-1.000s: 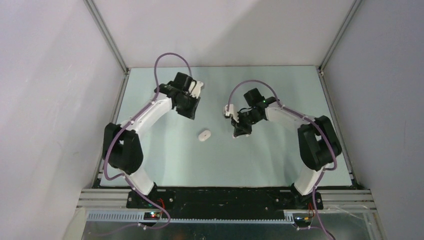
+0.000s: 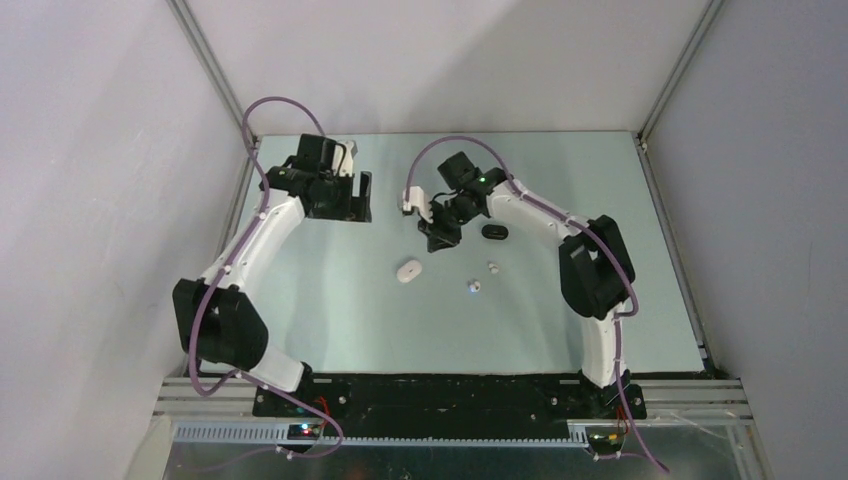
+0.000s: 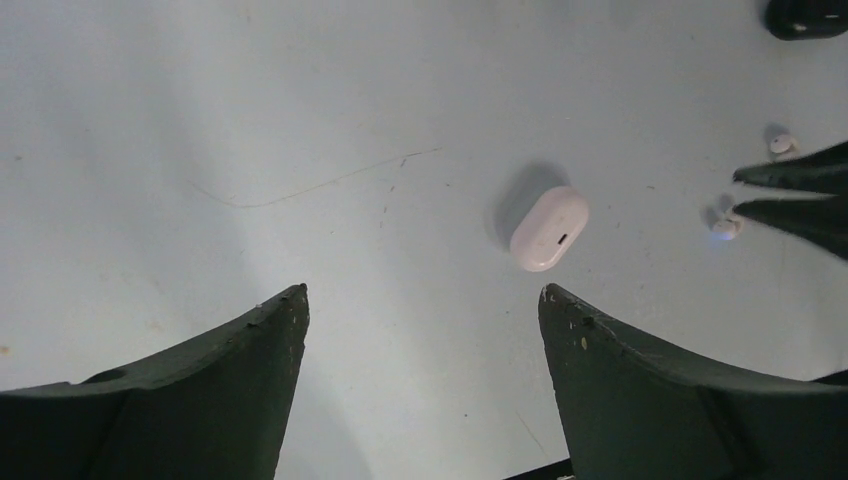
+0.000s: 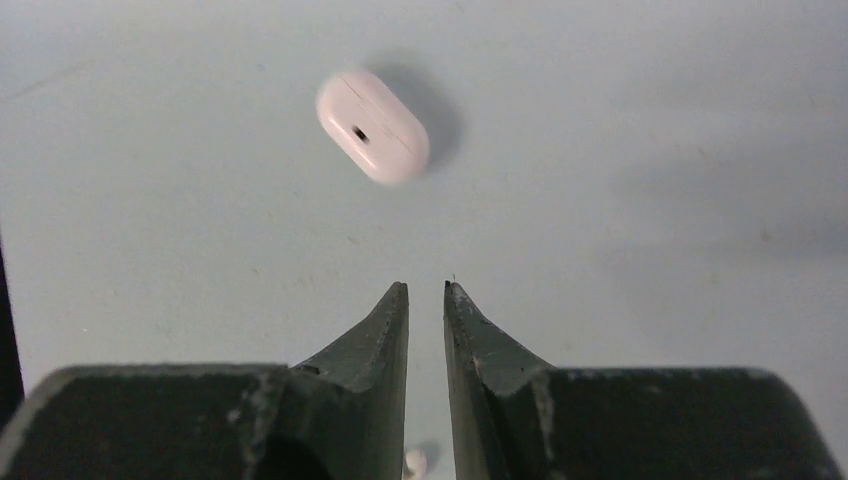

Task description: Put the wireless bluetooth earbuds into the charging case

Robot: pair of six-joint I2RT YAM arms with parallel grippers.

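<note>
A small pale pinkish-white case point(image 2: 409, 270), a rounded oval with a dark slot on top, lies on the table; it also shows in the left wrist view point(image 3: 550, 228) and right wrist view point(image 4: 374, 127). To its right lie two white earbuds, one nearer the front point(image 2: 474, 286) and one farther back point(image 2: 493, 267). Back left, my left gripper stands wide open with nothing in it. My right gripper hangs above the table, behind and right of the case, its fingers a narrow gap apart and empty. Both earbuds lie clear of it.
A black oval case point(image 2: 494, 232) sits right of my right gripper, behind the earbuds. Bare table point(image 2: 380, 330) stretches across the front and left of the white case. The two grippers are well apart.
My left gripper has spread its fingers and moved left. The right one has shifted left and back, uncovering the earbuds and the black case. The white case stays where it was.
</note>
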